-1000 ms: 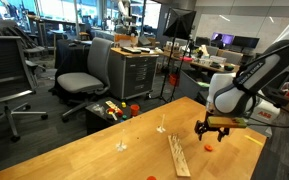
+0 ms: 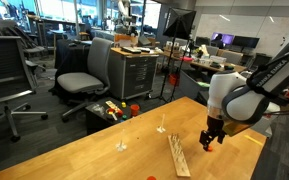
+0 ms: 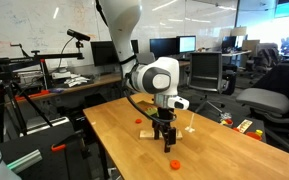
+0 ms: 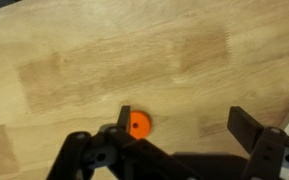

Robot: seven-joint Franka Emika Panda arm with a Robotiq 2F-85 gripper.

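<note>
An orange-red disc [image 4: 139, 124] lies on the wooden table [image 4: 114, 60], close to the left finger of my gripper in the wrist view. The fingers stand wide open, with bare wood between the fingertips. In exterior view 1 the same disc [image 2: 210, 148] shows on the table beside my gripper [image 2: 211, 139]. Exterior view 2 has the gripper [image 3: 164, 140] over the table, with a red disc [image 3: 175, 163] nearer that camera.
A pale wooden strip [image 2: 178, 156] lies on the table left of the gripper. Several small coloured items [image 2: 115, 110] sit near the table's far edge, by a red cup [image 2: 135, 109]. The table's left part is mostly clear in exterior view 1.
My arm and gripper have come lower and closer to the orange-red disc in exterior view 1, and the gripper's pose has turned. The table's objects have not visibly moved.
</note>
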